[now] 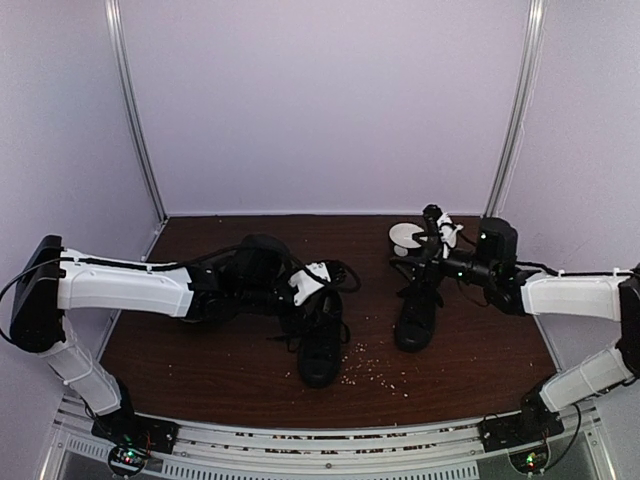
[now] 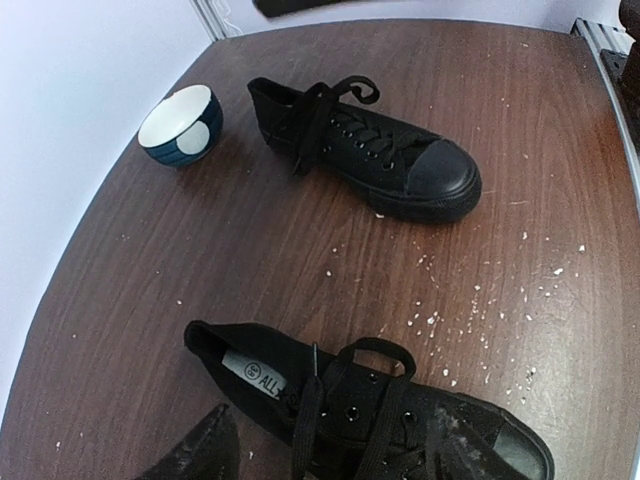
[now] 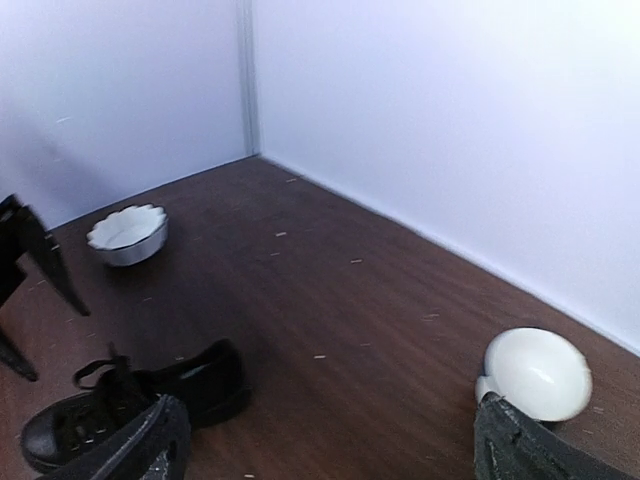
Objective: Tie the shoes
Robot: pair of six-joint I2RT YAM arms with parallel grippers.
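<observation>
Two black lace-up shoes lie on the wooden table. The left shoe (image 1: 320, 355) sits under my left gripper; in the left wrist view this shoe (image 2: 470, 430) fills the bottom, with laces looped over its middle, between the open fingertips of my left gripper. The right shoe (image 1: 414, 325) has my right gripper above its heel; in the left wrist view it (image 2: 420, 180) shows a lace loop on top. My right gripper is open with nothing between its fingers, raised and facing the back wall.
A blue-and-white bowl (image 2: 180, 130) stands behind the right shoe. A second white dish (image 3: 125, 240) stands at the far left, mostly hidden in the top view. Small pale crumbs are scattered between the shoes. Walls enclose the table.
</observation>
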